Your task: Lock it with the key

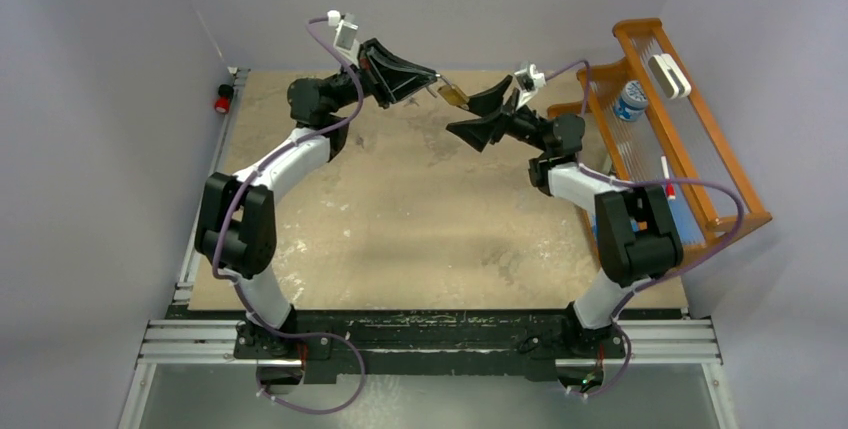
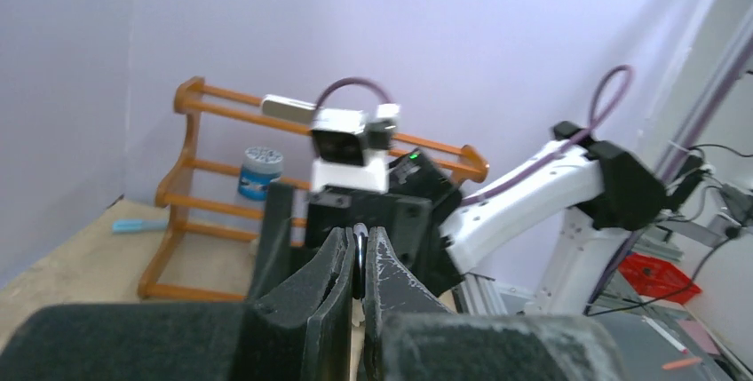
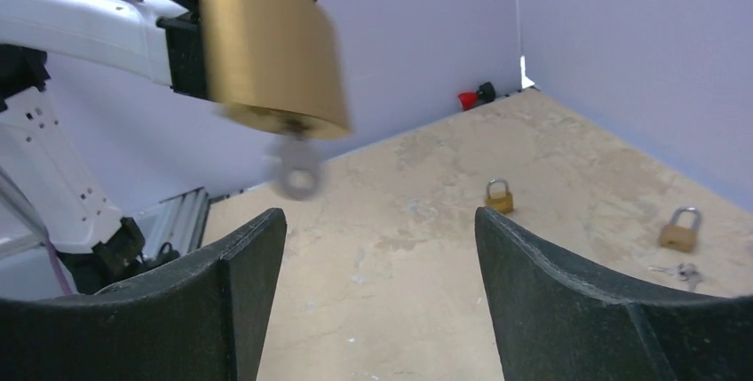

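A brass padlock [image 1: 453, 96] hangs in the air between the two arms, its body also large and blurred in the right wrist view. My left gripper [image 1: 434, 77] is shut on its metal shackle [image 2: 360, 237]. In the top view one shackle leg looks apart from the body. A key [image 3: 297, 170] sticks out of the underside of the padlock, only its round-holed head showing. My right gripper stands open near the padlock, with nothing between its fingers; the key head lies ahead of them, nearer the left finger.
Two more brass padlocks [image 3: 500, 200] [image 3: 679, 235] rest on the table, with loose keys [image 3: 682, 273] by one. A wooden rack [image 1: 710, 149] with a blue jar [image 1: 630, 100] stands at the right. The middle of the table is clear.
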